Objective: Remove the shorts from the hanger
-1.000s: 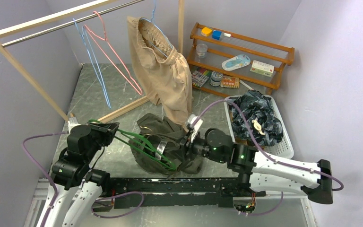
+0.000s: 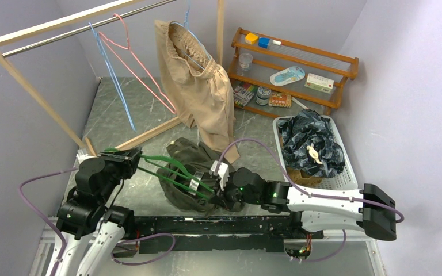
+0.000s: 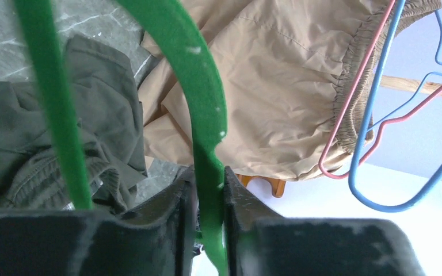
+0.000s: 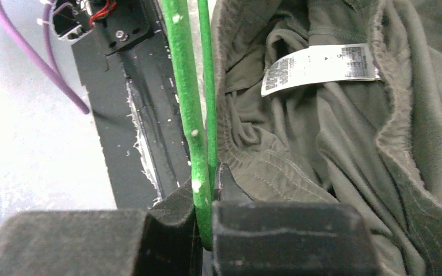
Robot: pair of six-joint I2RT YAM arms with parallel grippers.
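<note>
The green hanger (image 2: 170, 161) spans between my two grippers. In the left wrist view my left gripper is shut on the hanger near its hook end. At the hanger's other end, my right gripper has its fingers together on the green frame's corner. Dark olive shorts (image 2: 175, 195) lie crumpled on the floor below the hanger, their waistband and white label (image 4: 316, 68) showing in the right wrist view. From above, the hanger crosses over the shorts; whether any cloth still hangs on it cannot be told.
Tan trousers (image 2: 193, 80) hang from the rack's metal rail (image 2: 86, 27), left of a wooden shelf (image 2: 299, 52). Empty pink (image 2: 138, 60) and blue (image 2: 112, 75) hangers hang nearby. A white basket (image 2: 345, 178) with black cloth stands at right.
My right gripper came down and leftward to the hanger's lower corner, and is now shut on it. My left gripper shifted slightly left, still shut on the hanger.
</note>
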